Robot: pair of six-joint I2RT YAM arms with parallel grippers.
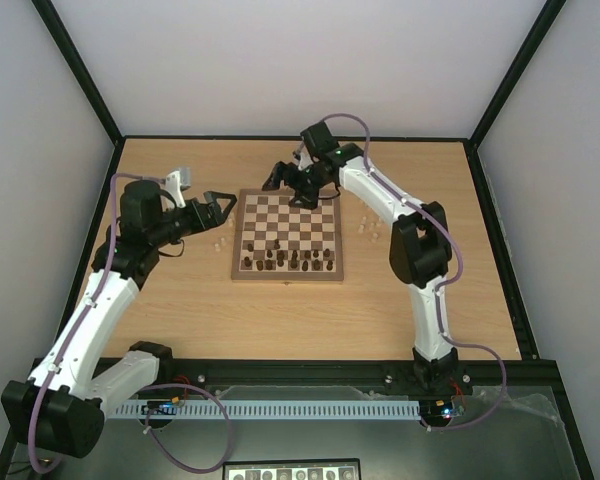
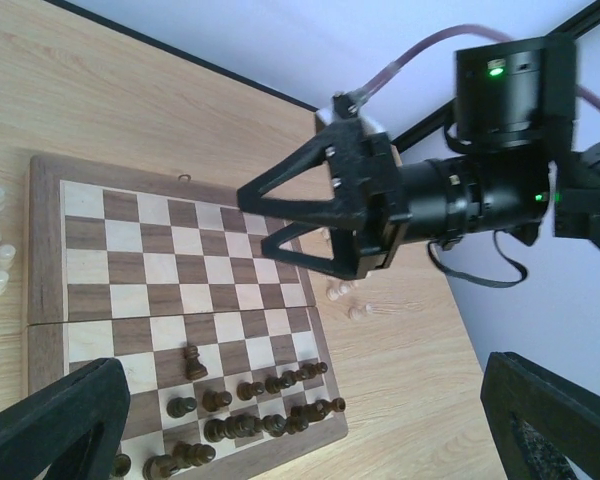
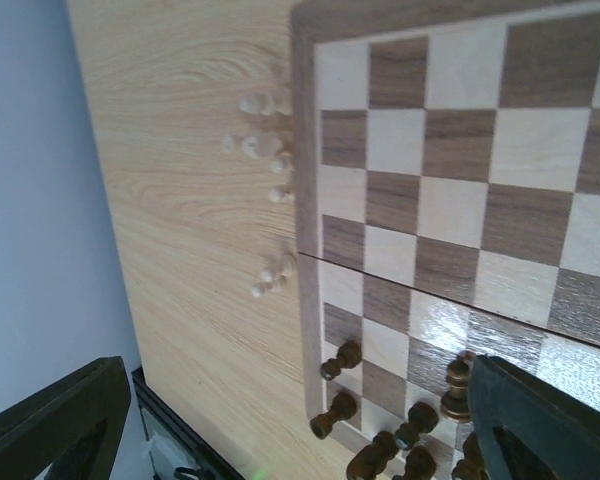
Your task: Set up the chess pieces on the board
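The wooden chessboard (image 1: 237,235) lies mid-table. Along its near side stand dark pieces (image 2: 245,427) in two rows, and one dark piece (image 2: 194,363) stands ahead of them by itself. Pale pieces lie off the board in two groups: one (image 1: 222,243) to its left, the other (image 1: 370,226) to its right. At the board's upper left corner, my left gripper (image 1: 229,203) is open and empty. My right gripper (image 1: 281,195) hangs open over the far edge, holding nothing; its fingers (image 3: 65,425) are wide apart in the right wrist view.
The far half of the board shows bare squares. Free tabletop (image 1: 290,320) lies in front of the board. Both grippers are close together near the board's far edge, the right arm reaching in from the right. A case of pieces (image 1: 292,471) shows at the bottom edge.
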